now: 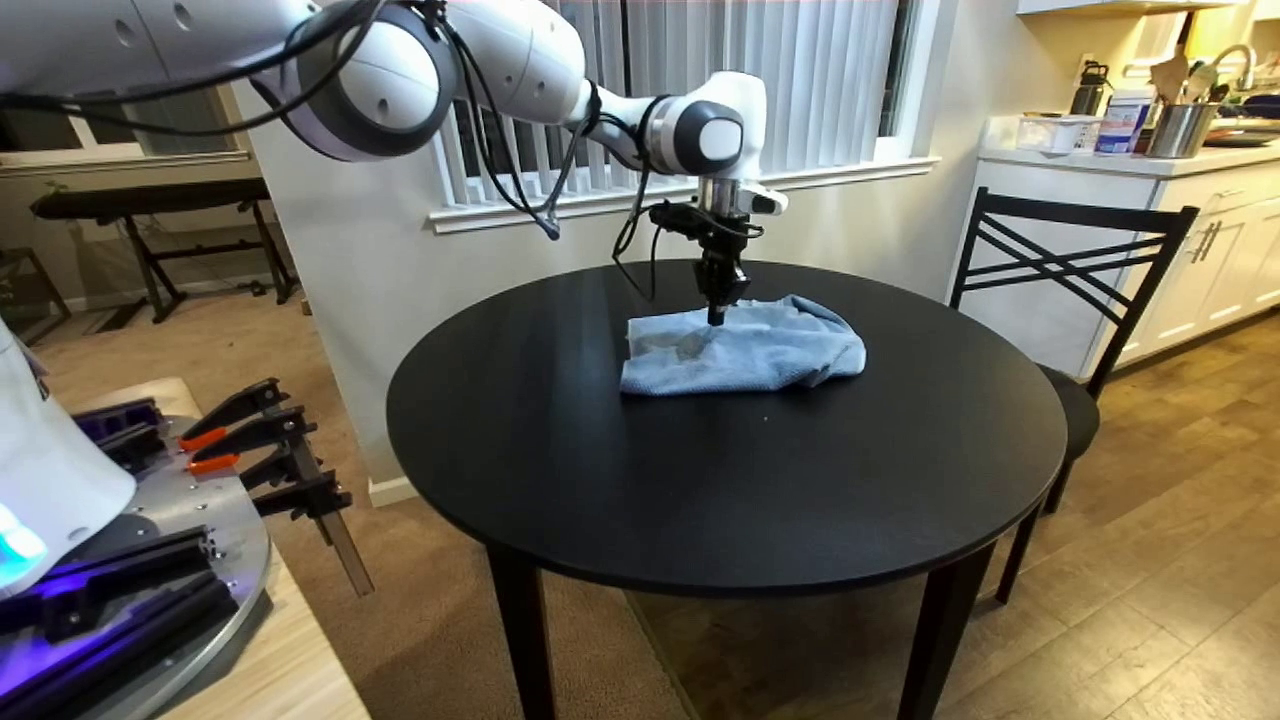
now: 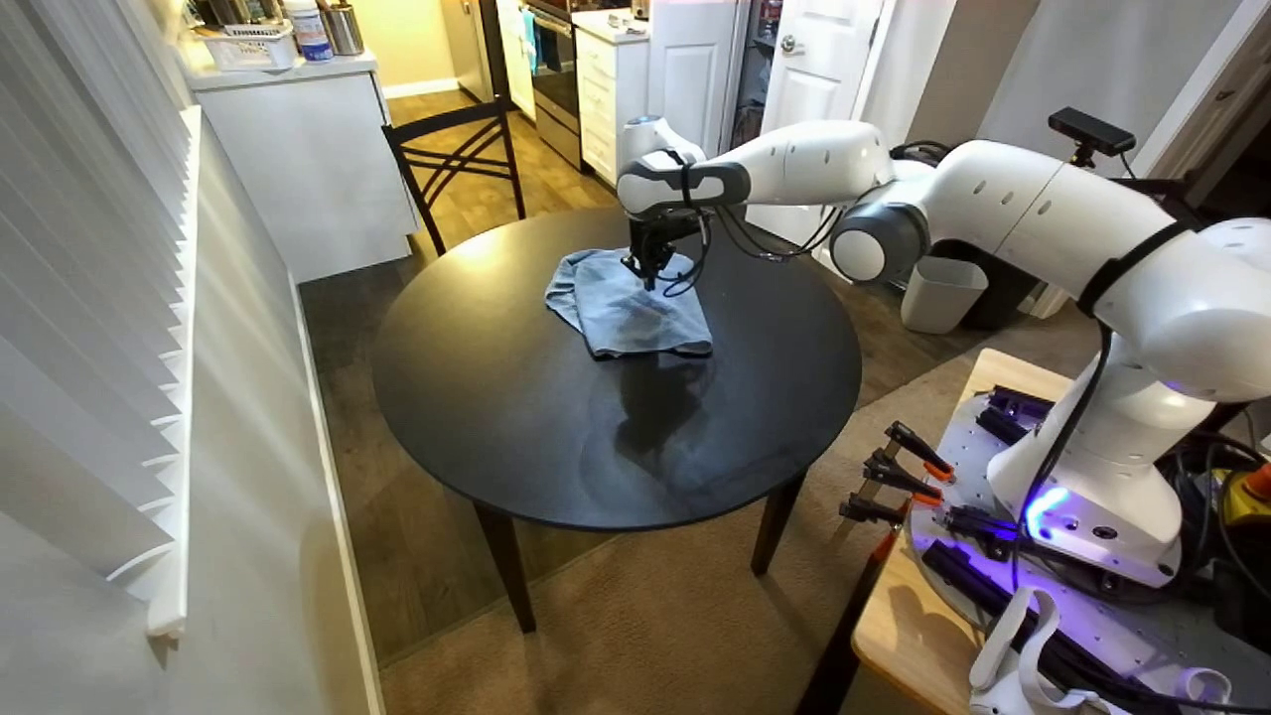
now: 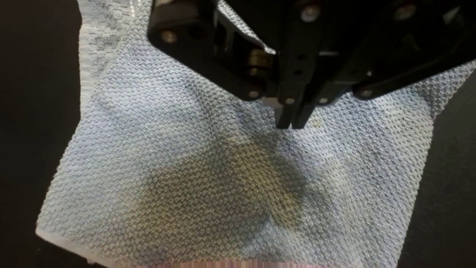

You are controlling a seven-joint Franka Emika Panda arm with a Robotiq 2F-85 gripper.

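A light blue textured towel [image 1: 750,350] lies rumpled on the round black table [image 1: 720,480], with folds toward one end. Over the towel, my gripper [image 1: 716,319] points down. In the wrist view the two black fingertips of the gripper stand close together, only narrowly open, and no cloth shows in the slim gap. The towel [image 3: 134,147] spreads beneath them, and a dark shadow falls across it. Whether the tips touch the cloth I cannot tell. In the second exterior view the gripper [image 2: 649,286] is above the towel's middle [image 2: 620,316].
Bare tabletop [image 2: 477,393] surrounds the towel. A black chair [image 1: 1068,276] stands close to the table's edge. Behind the table are a window sill [image 1: 576,206] and wall. Loose cables [image 1: 636,240] hang from the arm beside the gripper.
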